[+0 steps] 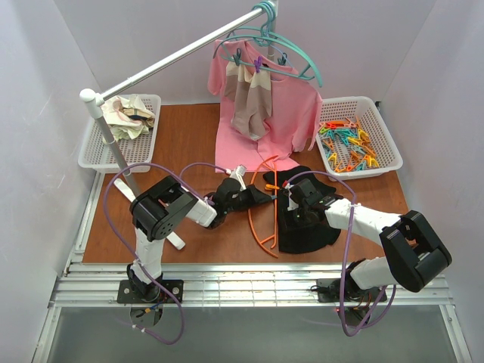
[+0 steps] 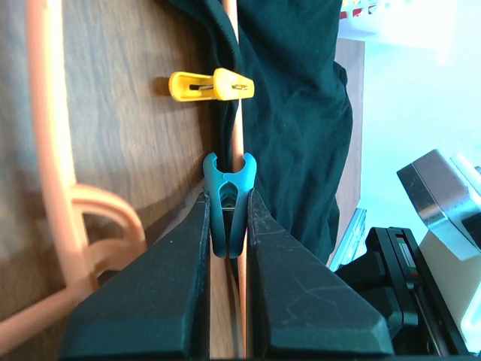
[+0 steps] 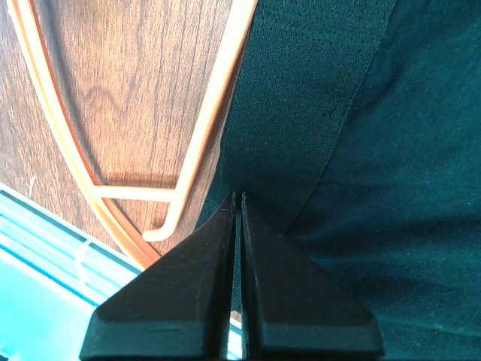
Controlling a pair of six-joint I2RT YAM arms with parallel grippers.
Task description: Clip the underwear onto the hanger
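Dark underwear point(image 1: 308, 238) lies flat on the table, its waistband along the straight bar of an orange hanger point(image 1: 254, 227). A yellow clip point(image 2: 212, 86) grips the bar and waistband edge. My left gripper is shut on a blue clip point(image 2: 242, 184), which sits at the bar and fabric edge below the yellow one. My right gripper is shut with its tips on the waistband, beside the bar; whether fabric is between them I cannot tell.
A basket of coloured clips point(image 1: 389, 155) stands at back right, another basket point(image 1: 91, 151) at back left. A rail point(image 1: 181, 49) carries teal hangers with pink and beige clothes. A white bar lies at left.
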